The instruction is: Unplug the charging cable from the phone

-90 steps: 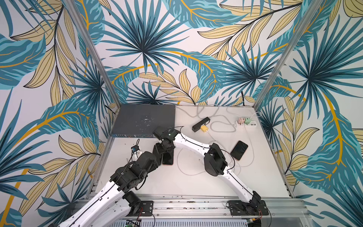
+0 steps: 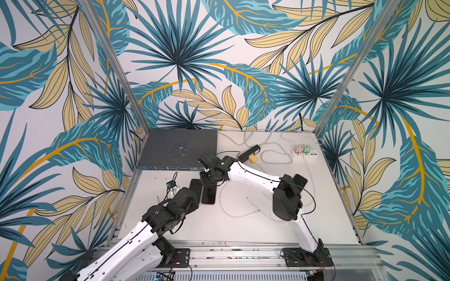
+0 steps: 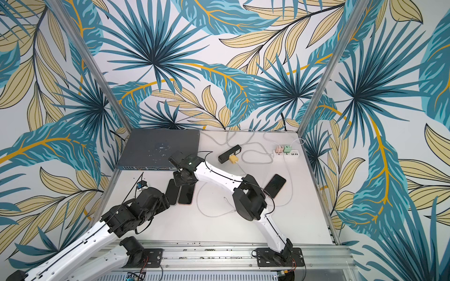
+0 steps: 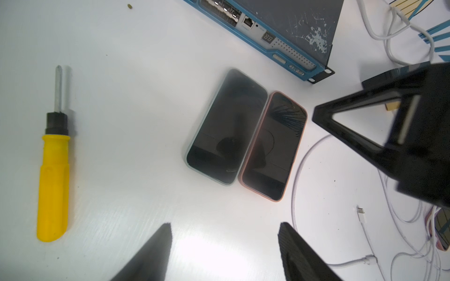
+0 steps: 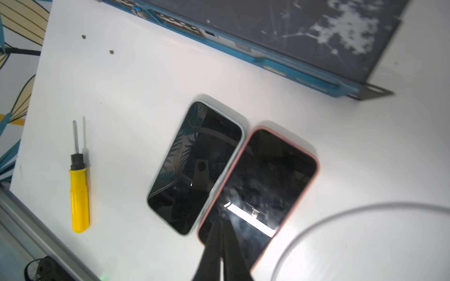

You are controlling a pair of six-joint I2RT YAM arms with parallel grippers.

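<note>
Two phones lie side by side: one pale-rimmed (image 4: 227, 126), one pink-rimmed (image 4: 272, 145). Above the table, my left gripper stands open, nothing between its fingers. My right gripper is shut with nothing showing in it, over the pink-rimmed phone. A grey cable (image 4: 296, 178) loops beside the phones, not visibly joined to either; a loose plug (image 4: 360, 210) lies further right. A third phone (image 3: 275, 186) lies at the right of the table, with cable near it.
A grey rack device (image 2: 178, 145) fills the back left. A yellow screwdriver (image 4: 53, 187) lies at the left. A black block (image 3: 229, 153) with a yellow adapter (image 3: 234, 158) and a power strip (image 3: 294, 154) with plugs stand at the back right.
My right arm has swung to the right, its gripper rising slightly rightward, and its elbow now covers part of the right-hand phone in the top left view. The left arm has barely moved.
</note>
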